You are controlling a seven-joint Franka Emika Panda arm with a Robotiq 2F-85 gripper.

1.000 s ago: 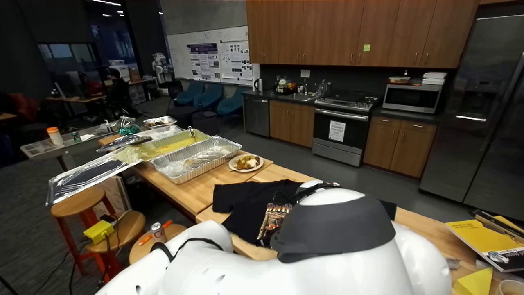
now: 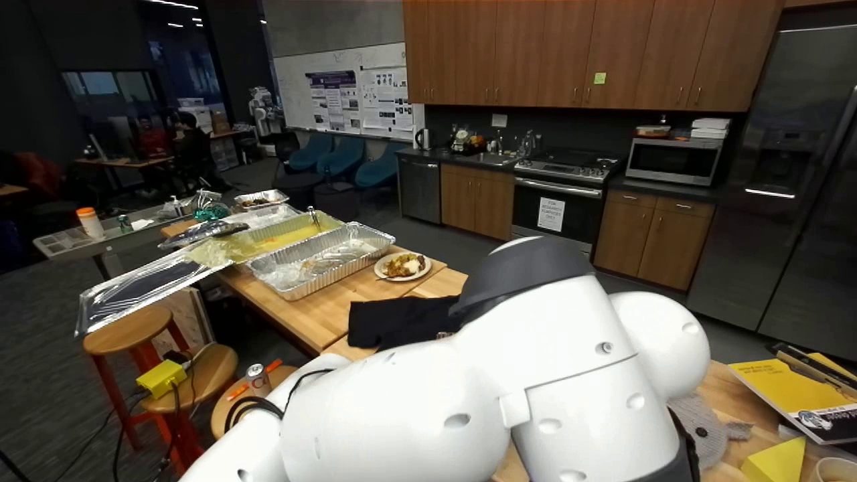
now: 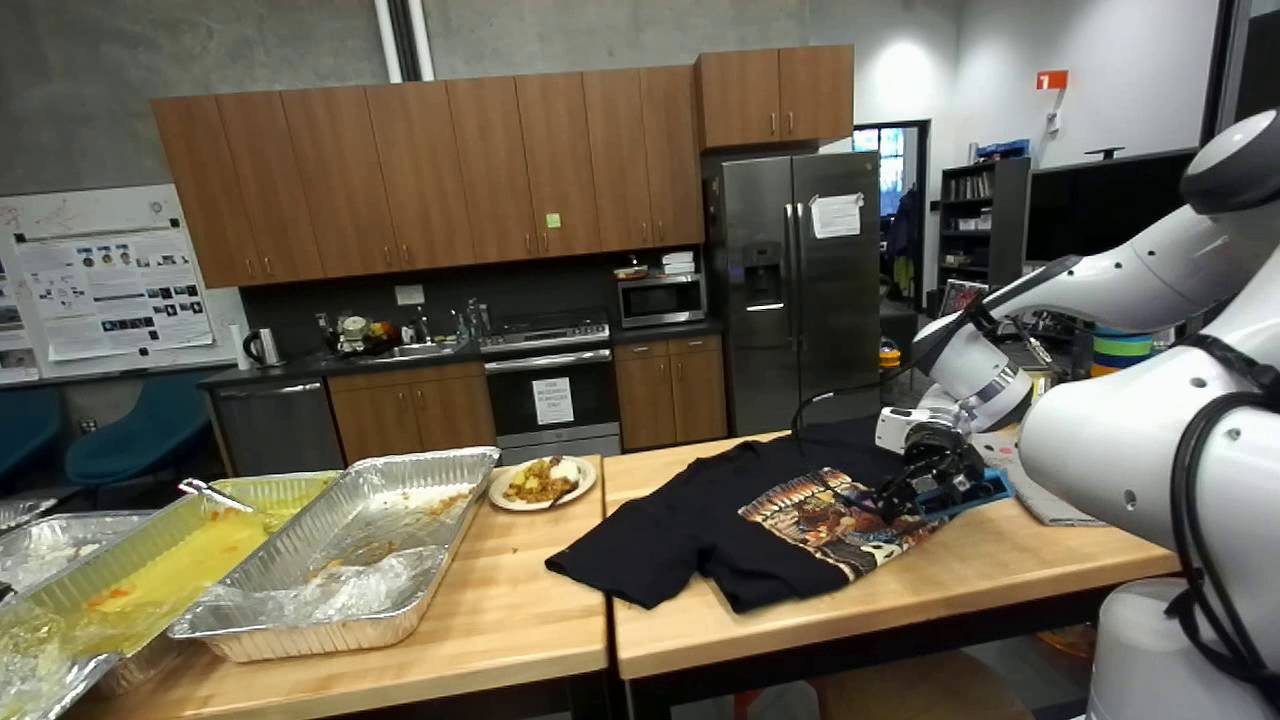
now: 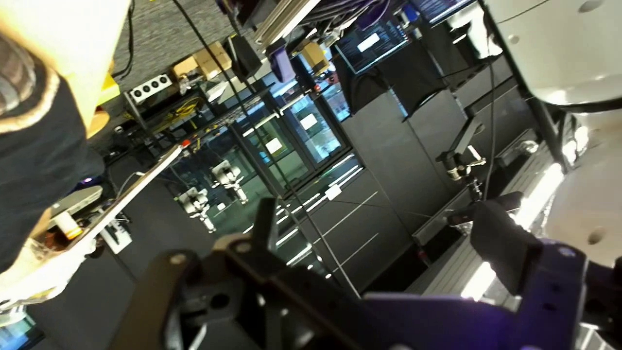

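Note:
A black T-shirt (image 3: 720,522) with a colourful printed picture (image 3: 822,516) lies spread on the wooden table. At its right end, by the print, my gripper (image 3: 930,494) hangs tilted low over the cloth. Whether it touches the shirt cannot be told. In the wrist view the fingers (image 4: 502,245) stand wide apart, so the gripper is open, with only the distant room between them. Part of the dark shirt (image 4: 43,151) shows at that view's left edge. In exterior view 1 my arm hides the gripper and most of the shirt (image 2: 394,320).
Left of the shirt stand a plate of food (image 3: 501,494) and foil trays (image 3: 414,600). A grey cloth (image 3: 1056,498) lies to the right of the gripper. Yellow-covered reading matter (image 2: 791,389) and a yellow block (image 2: 775,462) lie at the table's right end. Bare wood shows along the front edge.
In exterior view 1 my arm has shifted and its elbow has risen, and it now covers the shirt's print and much of the table behind. The visible left part of the shirt looks unmoved.

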